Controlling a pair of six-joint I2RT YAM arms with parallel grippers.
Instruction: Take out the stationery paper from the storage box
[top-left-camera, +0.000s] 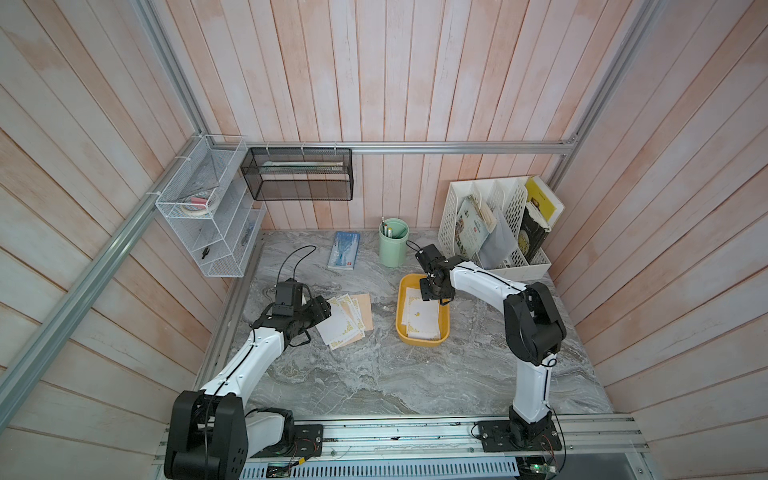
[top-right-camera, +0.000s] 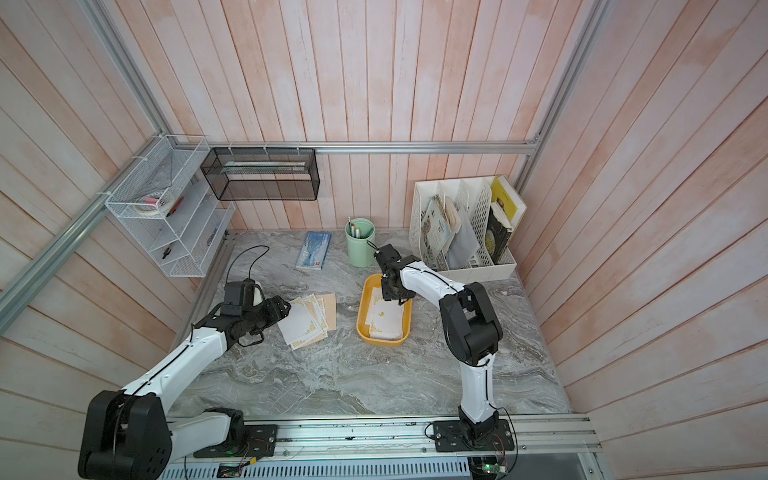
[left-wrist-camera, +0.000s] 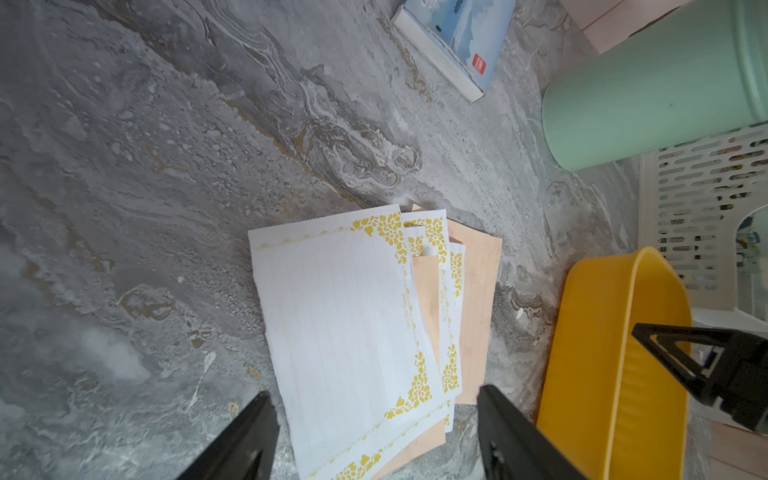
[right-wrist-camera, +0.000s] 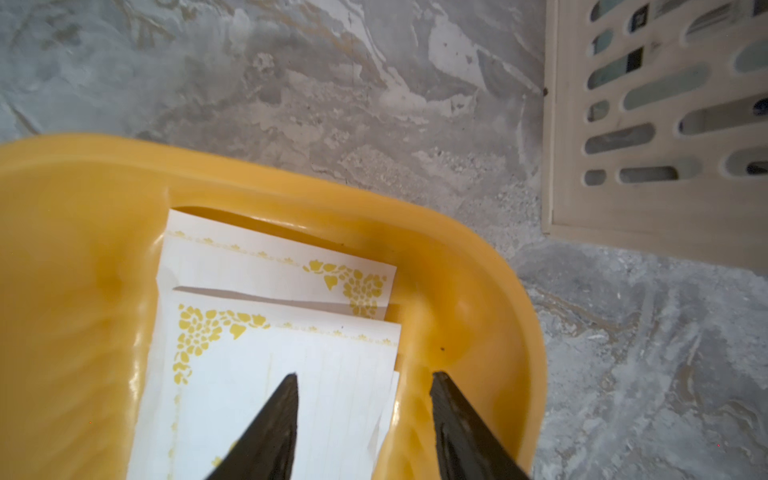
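Note:
Sheets of white stationery paper (right-wrist-camera: 272, 360) with gold floral borders lie inside the yellow storage box (top-left-camera: 401, 326). My right gripper is open above the box's far right part, with nothing between its fingers; whether its tips touch the paper cannot be told. Left of the box, a fanned pile of white and tan stationery paper (left-wrist-camera: 344, 336) rests on the table. My left gripper stands open above that pile, holding nothing.
Behind the box are a green pen cup (top-left-camera: 393, 249) and a white file rack (top-left-camera: 512, 272). A blue-covered packet (top-left-camera: 344, 249) lies at the back. The table's front is clear. A wire shelf (top-left-camera: 208, 216) hangs at left.

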